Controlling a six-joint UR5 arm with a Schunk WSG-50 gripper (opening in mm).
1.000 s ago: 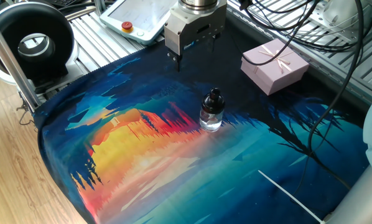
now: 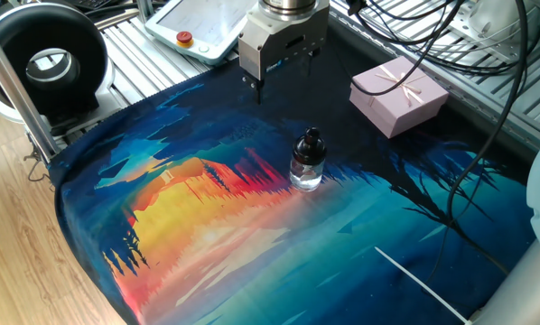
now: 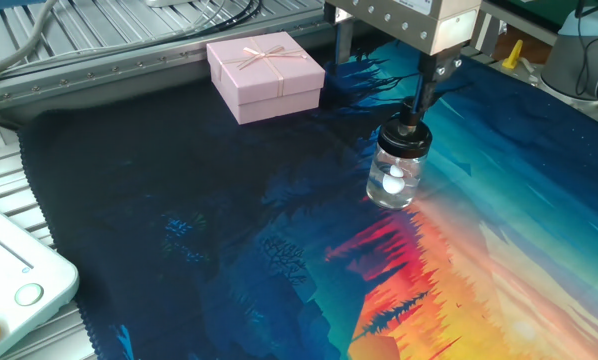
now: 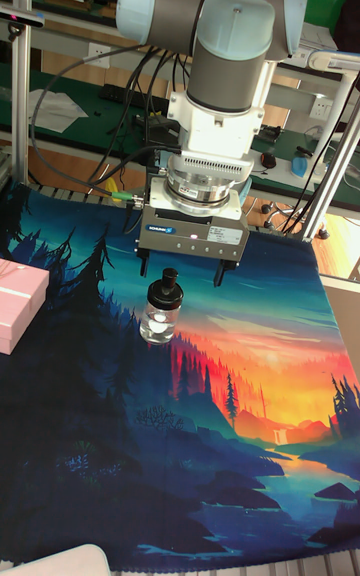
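Note:
A small clear glass jar [image 2: 306,171] with a black knobbed lid stands upright on the printed cloth [image 2: 234,262]. Something white shows inside the jar [image 3: 393,178] in exterior view 2. My gripper [image 4: 181,269] hangs above the cloth, its two dark fingers wide apart and nothing between them. In exterior view 3 the jar [image 4: 158,311] appears just below the fingers. The gripper [image 2: 283,83] is up and behind the jar in exterior view 1, clear of it. One finger overlaps the lid [image 3: 406,138] in exterior view 2.
A pink gift box [image 2: 399,97] with a ribbon bow sits near the cloth's edge. A tablet-like pendant with a red button [image 2: 185,39] lies off the cloth beside a black spool [image 2: 58,68]. Dark cables [image 2: 521,54] hang over one side. Much of the cloth is bare.

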